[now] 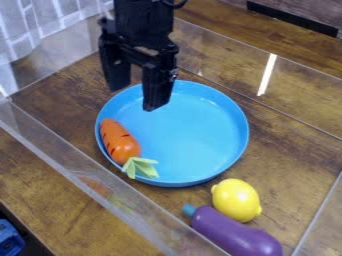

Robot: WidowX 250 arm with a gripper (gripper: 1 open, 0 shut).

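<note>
My gripper (136, 85) hangs over the back left rim of a blue plate (194, 135), its two dark fingers apart and nothing between them. An orange toy carrot (120, 143) with pale green leaves lies on the left side of the plate, below the gripper. A yellow lemon (235, 200) and a purple eggplant (238, 231) lie off the plate at the lower right.
Clear plastic walls surround the wooden floor (60, 95). One runs diagonally along the lower left. The right side of the plate and the floor beyond it are free.
</note>
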